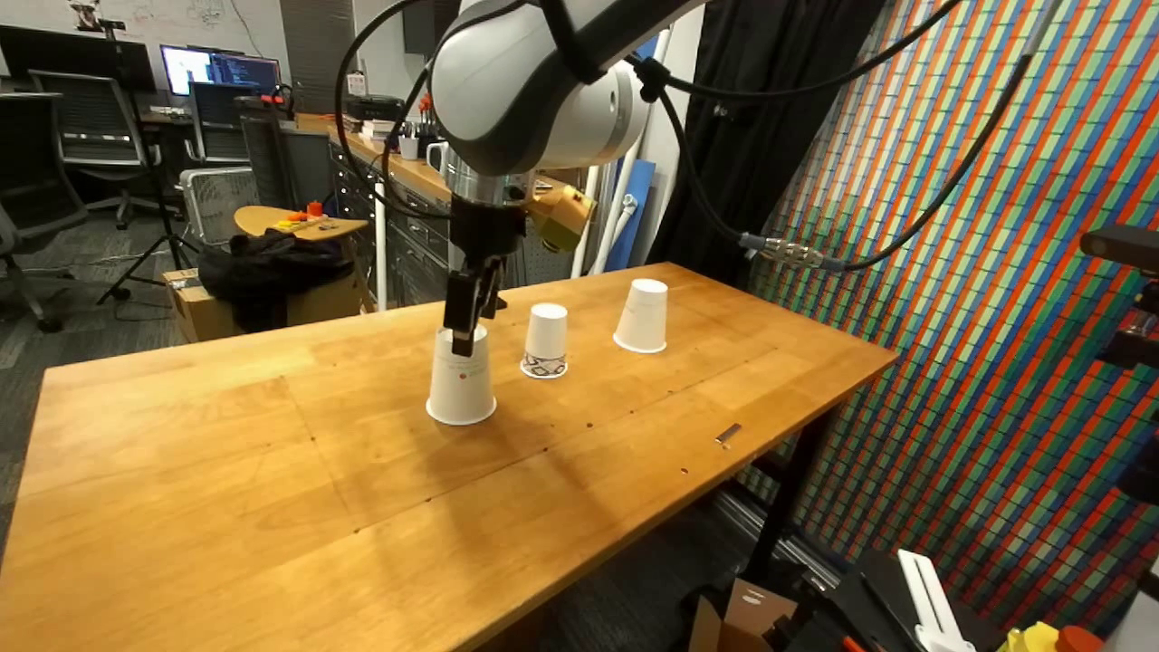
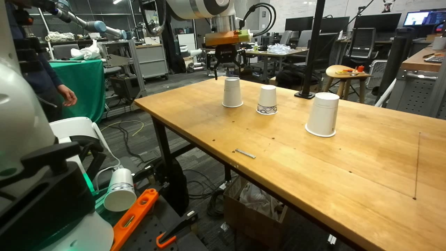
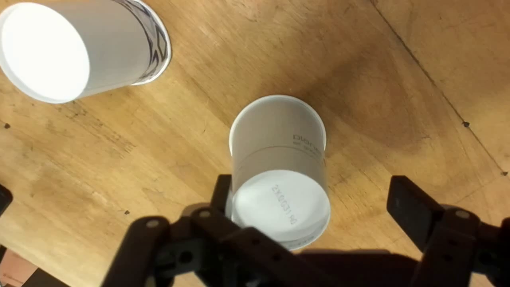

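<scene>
An upside-down white paper cup (image 1: 461,386) stands on the wooden table under my gripper (image 1: 479,326); small print shows on its side. In the wrist view, this cup (image 3: 279,143) is between my open fingers, near the left one (image 3: 221,193), with a wide gap to the right one (image 3: 412,210). Whether the left finger touches it I cannot tell. A smaller upturned cup with a dark patterned band (image 1: 545,340) stands beside it. Farther along is another upturned plain white cup (image 1: 642,315). In the second exterior view my gripper (image 2: 228,69) hangs over the leftmost cup (image 2: 232,92).
A small metal strip (image 2: 245,153) lies near the table's edge. A black post (image 2: 312,50) rises at the table's far side. Much of the table (image 1: 217,467) is bare. Off the table, another patterned cup (image 2: 120,190) lies near an orange level (image 2: 134,219).
</scene>
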